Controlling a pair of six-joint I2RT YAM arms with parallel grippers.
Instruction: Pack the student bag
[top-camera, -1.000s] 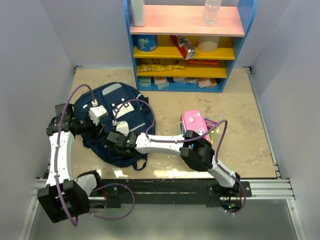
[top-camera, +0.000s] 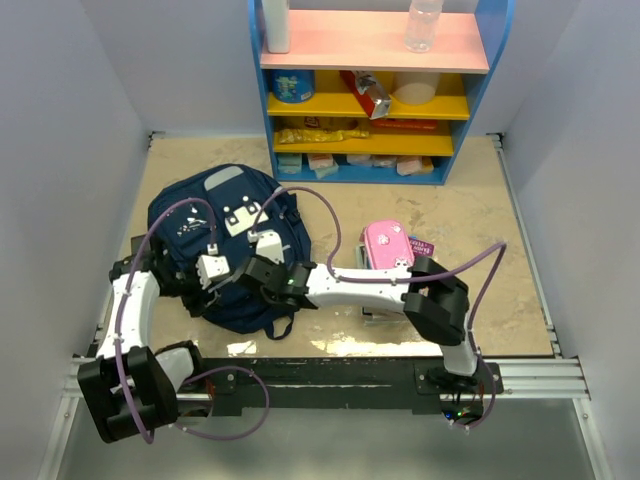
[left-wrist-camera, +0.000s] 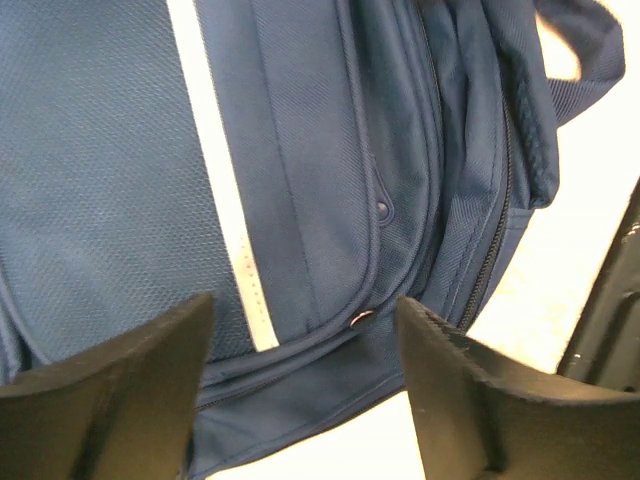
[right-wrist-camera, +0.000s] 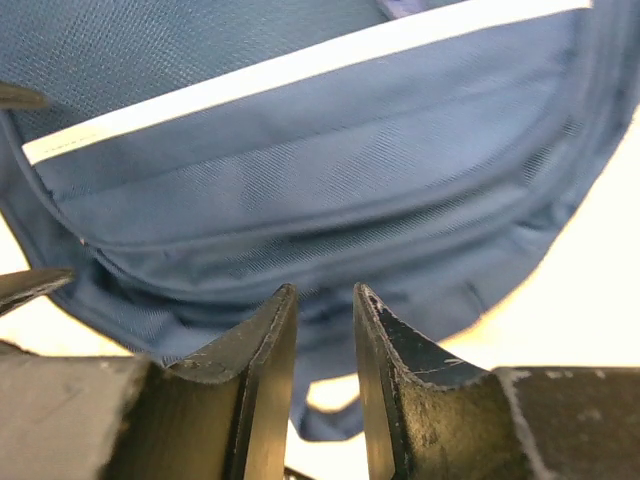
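A navy blue backpack (top-camera: 172, 203) lies flat on the left of the table, with both arms over its lower part. My left gripper stands open above the bag's lower edge, nothing between its fingers. A small metal zipper pull (left-wrist-camera: 361, 318) shows on the seam between them, and a second pull (left-wrist-camera: 384, 210) sits higher up. My right gripper is part open over the dark fabric near the bag's bottom, also empty. Left gripper parts intrude at the left edge of the right wrist view. The bag's opening looks closed where it shows. A pink pencil case (top-camera: 385, 243) lies right of the bag.
Books partly show under the pink case, beside a purple packet (top-camera: 422, 248). A shelf (top-camera: 375, 30) at the back carries a bottle (top-camera: 423, 25), a blue tub (top-camera: 293, 86) and several packets. The table's far right is bare.
My left gripper has come toward the front edge and slightly right over the bag. The right arm has shifted right and a little toward the back. The backpack stays in place.
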